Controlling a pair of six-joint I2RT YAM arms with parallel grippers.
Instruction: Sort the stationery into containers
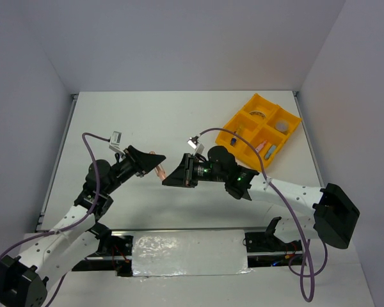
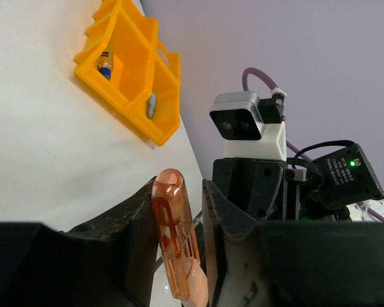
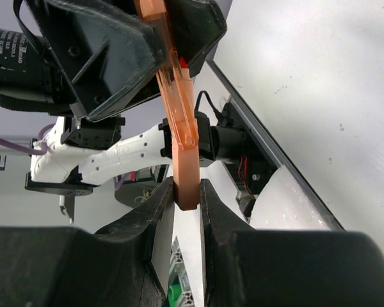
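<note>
An orange, partly clear stationery item (image 3: 182, 128) hangs upright between my grippers near the table's middle. My right gripper is shut on its lower end. My left gripper is around the upper end, its fingers either side of it; in the left wrist view a gap shows by one finger, and whether it grips is unclear. The yellow sorting container (image 1: 256, 102) sits at the back right, holding a blue-capped item (image 2: 105, 66), a pink item (image 1: 261, 146) and a blue item (image 1: 271, 151) in its compartments.
The white table (image 1: 115, 109) is clear at the back left and middle. Walls border the sides and back. The right arm stretches in front of the container.
</note>
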